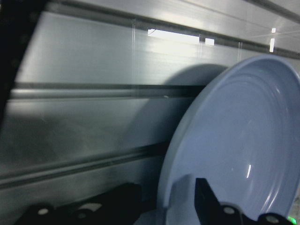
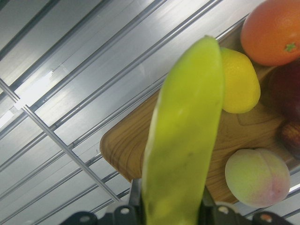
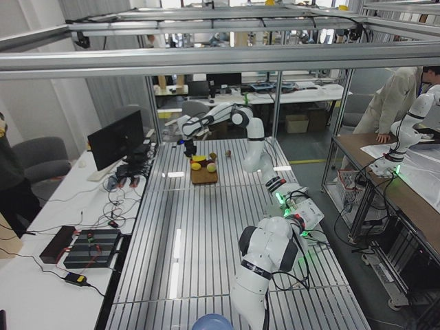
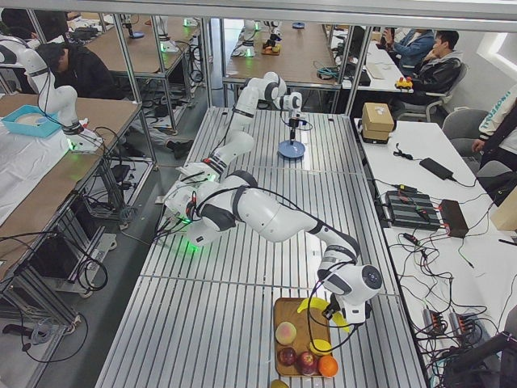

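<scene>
In the right wrist view a banana is held upright by my right gripper, shut on it, above a wooden tray with an orange, a lemon, a peach and dark red fruit. In the camera right view this gripper is at the tray's far side. At the far end of the table is a blue plate; in the left wrist view my left gripper straddles its rim, fingers apart on either side.
The slatted metal table is clear between tray and plate. The two arms' bases stand along one edge. A white side table holds boxes, electronics and cables.
</scene>
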